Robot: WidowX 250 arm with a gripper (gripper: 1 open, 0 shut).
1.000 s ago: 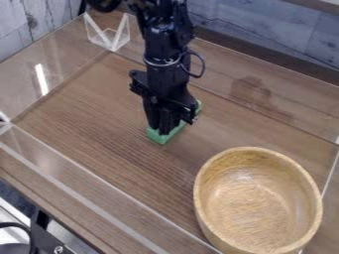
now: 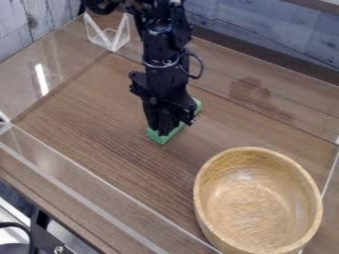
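Observation:
The black robot arm reaches down from the top centre, and its gripper (image 2: 163,125) sits low over the wooden table, right at a green object (image 2: 162,136). The green object lies on the tabletop, partly hidden under the gripper, with green showing below and to the right of the fingers. Whether the fingers are closed on it cannot be made out.
A large tan bowl (image 2: 257,198) takes up the lower right of the table. Wall panels run along the back and left. The left and middle-front of the table are clear. A dark cable shows at the bottom left corner.

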